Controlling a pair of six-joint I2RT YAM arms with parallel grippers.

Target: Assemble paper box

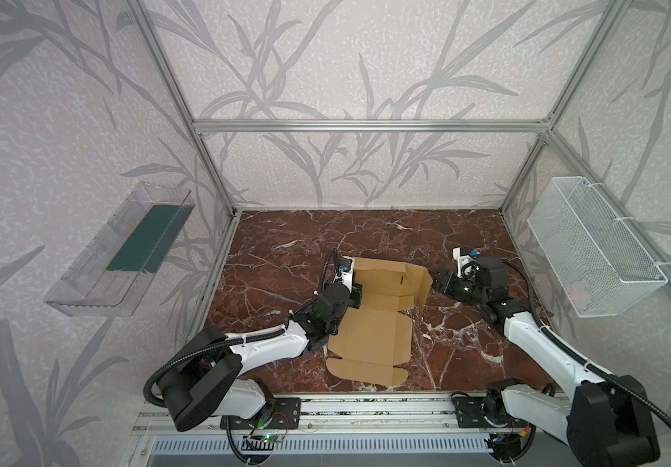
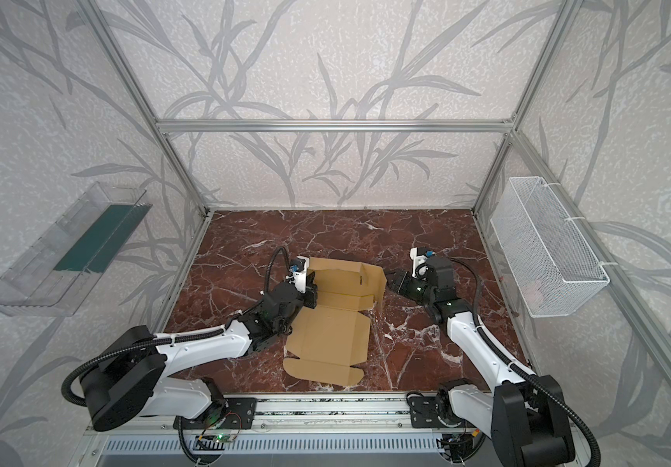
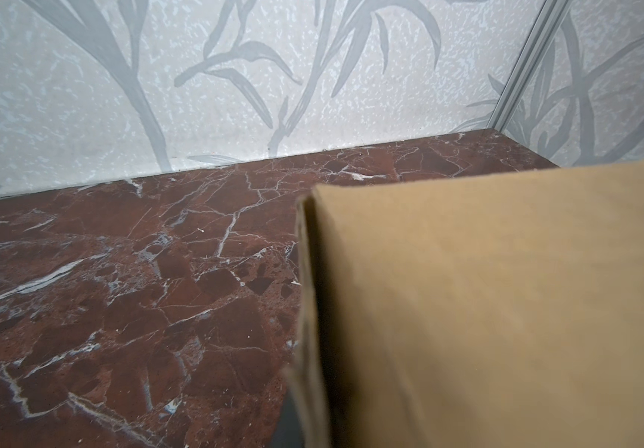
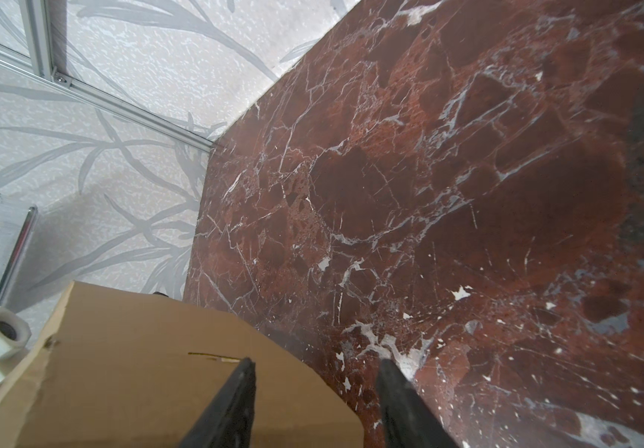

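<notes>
The brown cardboard box (image 1: 368,334) lies partly folded on the table, its far wall (image 2: 334,272) raised and a flap (image 1: 418,285) standing at the right corner. At the box's left side is my left gripper (image 1: 353,292), shut. In the left wrist view, cardboard (image 3: 501,298) fills the lower right and hides the fingers, so what lies between them does not show. My right gripper stands open at the right corner. One edge of the slotted cardboard (image 4: 187,373) reaches into the space between its fingers in the right wrist view.
A clear bin with a green base (image 1: 148,239) hangs on the left wall, a white mesh basket (image 1: 596,247) on the right. Behind the box the marble table (image 1: 366,229) is bare. The box's near flap (image 1: 366,372) lies close to the front rail.
</notes>
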